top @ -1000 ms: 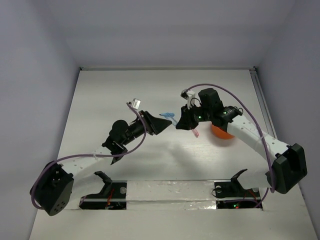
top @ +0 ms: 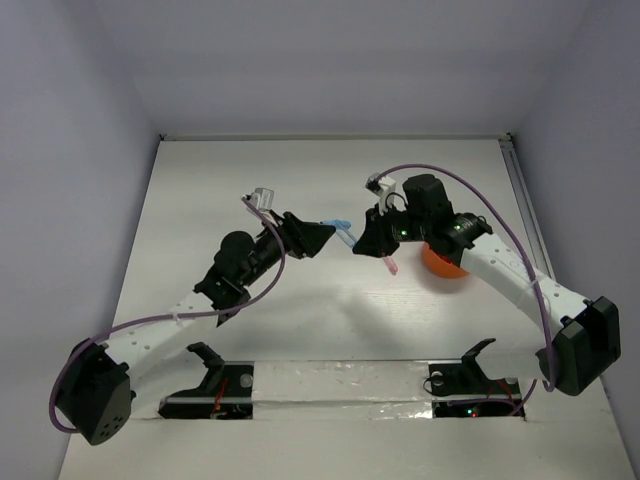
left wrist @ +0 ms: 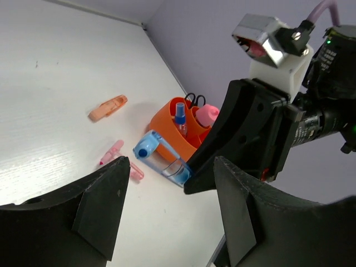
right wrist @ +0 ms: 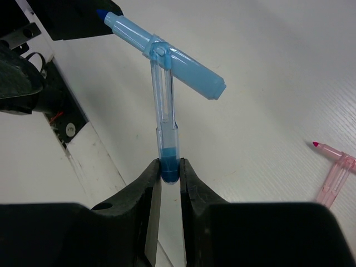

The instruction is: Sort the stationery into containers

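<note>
My right gripper is shut on the clear, blue-ended stem of a light-blue pen [right wrist: 194, 72] with a crosspiece, holding it in the air. The crosspiece's dark-blue tip reaches a finger of my left gripper [top: 326, 238]; whether they touch I cannot tell. In the left wrist view the left gripper's fingers [left wrist: 108, 200] stand apart, the pen beyond them. On the table lie a similar pink pen [left wrist: 114, 151] and an orange stationery piece [left wrist: 108, 108]. The orange container [left wrist: 161, 122] has compartments, with a blue-capped bottle [left wrist: 181, 119] and a pink item [left wrist: 207, 114] inside.
Black scissors handles [left wrist: 196, 100] stick up from the container, which the right arm [top: 500, 262] partly covers from above. The table's left and back areas [top: 200, 180] are clear. Both grippers hang close together over the middle.
My left gripper has turned and shifted slightly, its fingers now nearer the pen's crosspiece. The right gripper still holds the pen, moved only a little up.
</note>
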